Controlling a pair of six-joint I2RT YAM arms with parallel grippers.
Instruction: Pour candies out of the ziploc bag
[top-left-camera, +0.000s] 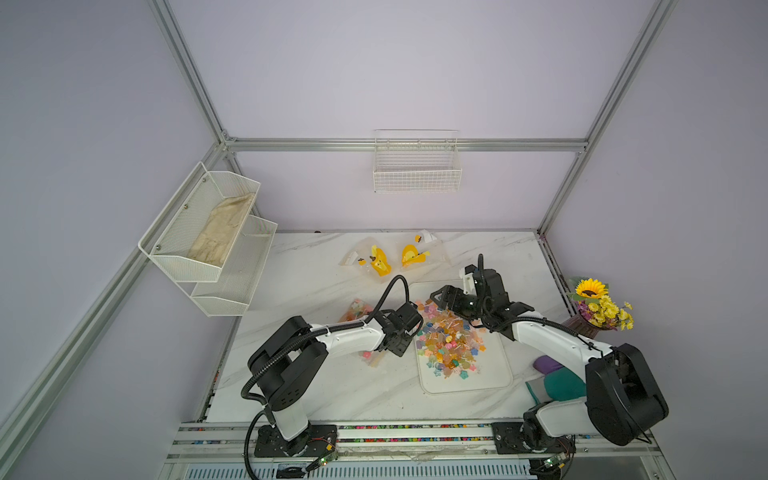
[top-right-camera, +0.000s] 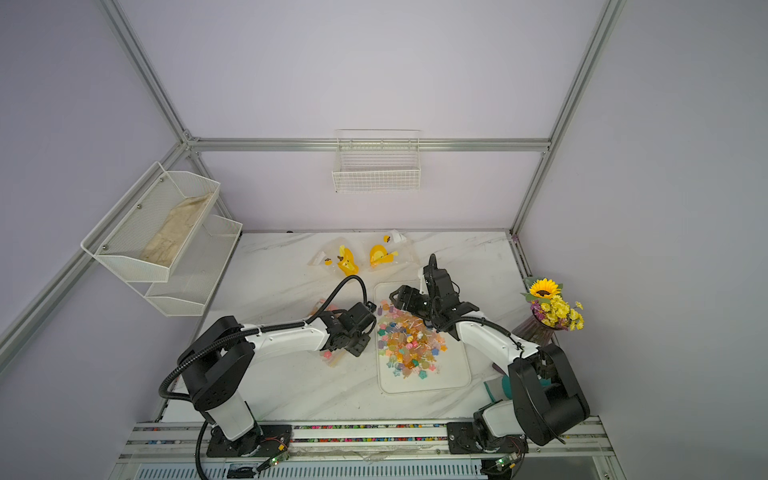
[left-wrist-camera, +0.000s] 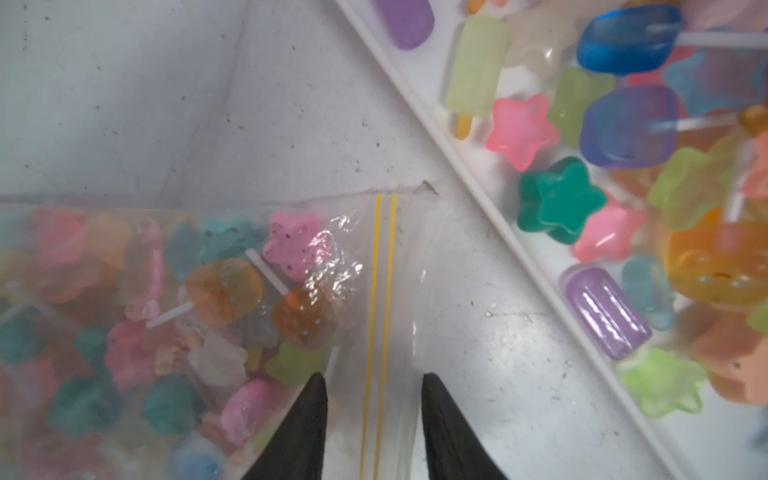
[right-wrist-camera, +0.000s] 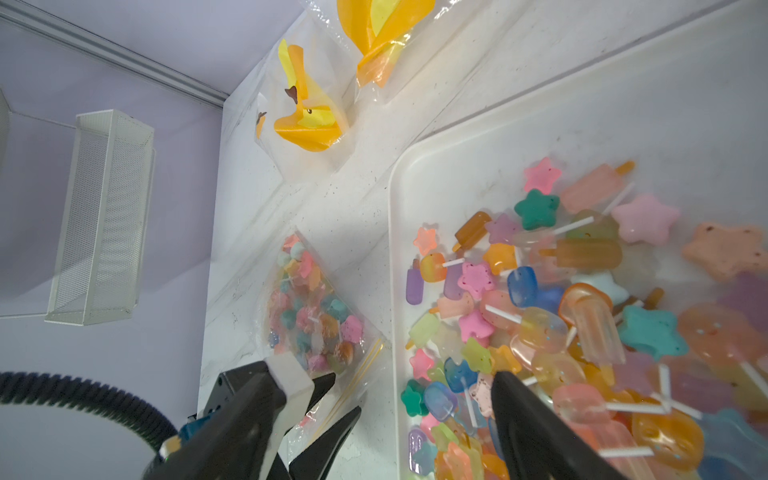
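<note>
A clear ziploc bag (left-wrist-camera: 200, 336) full of colourful candies lies flat on the marble table, its yellow-lined zip end toward the tray. My left gripper is open just over that zip end, one finger on each side of the yellow lines. A white tray (top-left-camera: 496, 376) beside the bag holds a heap of loose candies (right-wrist-camera: 544, 336). My right gripper hangs open over the tray's far part, with nothing between its fingers.
Two clear bags with yellow items (top-left-camera: 378, 260) lie at the back. A flower basket (top-left-camera: 592, 308) and purple and teal items (top-left-camera: 564, 384) are at the right. Wire shelves (top-left-camera: 216, 240) hang on the left wall. The front left table is clear.
</note>
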